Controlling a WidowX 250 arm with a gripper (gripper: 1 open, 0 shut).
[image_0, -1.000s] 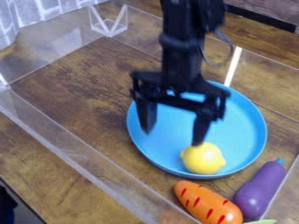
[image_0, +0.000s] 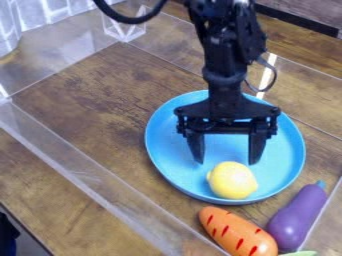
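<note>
My black gripper (image_0: 226, 140) hangs over a blue plate (image_0: 174, 155), its two fingers apart and pointing down, with nothing visible held between them. A yellow round object (image_0: 231, 181) sits on the front part of the plate, just in front of and below the fingertips.
An orange toy carrot (image_0: 238, 229) and a purple eggplant (image_0: 294, 219) lie in front of and right of the plate. Clear plastic walls cross the left and back. The brown board (image_0: 80, 110) left of the plate is clear.
The arm has moved back, away from the camera, and appears smaller; the gripper now sits behind the yellow object. The objects on the table look much the same.
</note>
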